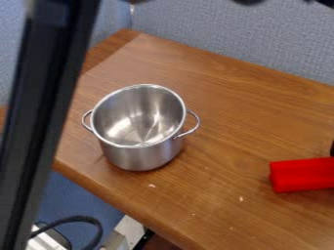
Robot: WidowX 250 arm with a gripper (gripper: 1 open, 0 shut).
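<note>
A red, elongated object [298, 175] lies on the wooden table at the right, running off the edge of the view. A steel pot [139, 127] with two side handles stands upright and empty on the table, left of centre. Only a sliver of a dark shape shows at the right edge just above the red object, too little to tell whether it is the gripper or how its fingers stand.
The wooden table [232, 88] is clear behind and between the pot and the red object. A grey partition runs along the back. A large dark vertical shape fills the left edge, with cables below the table at bottom left.
</note>
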